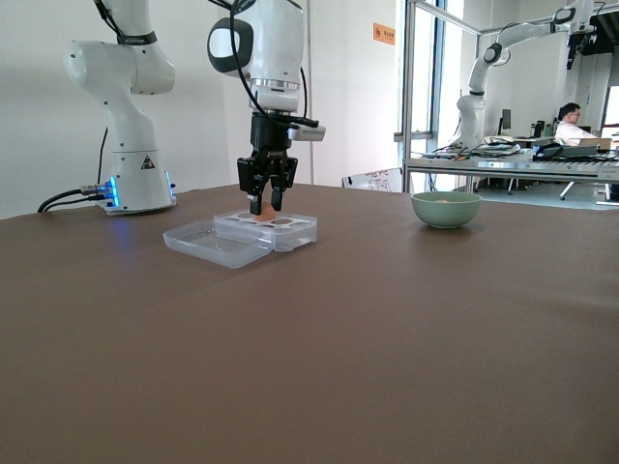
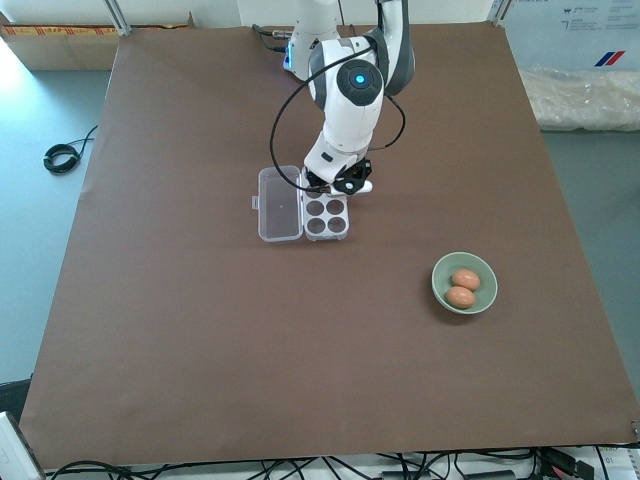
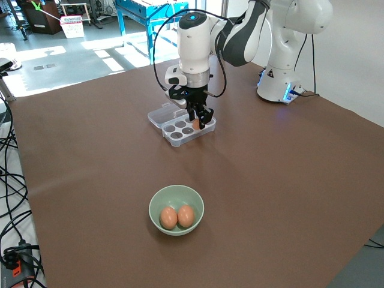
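My black gripper (image 1: pixel 266 201) is lowered at a clear plastic egg box (image 1: pixel 290 235) with its lid open to one side (image 2: pixel 279 208). An orange-brown egg (image 3: pixel 195 123) sits in the box at the fingertips; whether the fingers grip it I cannot tell. The other visible cups are empty. A pale green bowl (image 3: pixel 155 210) holds two eggs (image 3: pixel 168 218), to the right of the box in the left view.
The brown table (image 2: pixel 250 340) is otherwise clear. The white arm's base (image 1: pixel 135 193) stands behind the box. Cables run along the table's outer edge.
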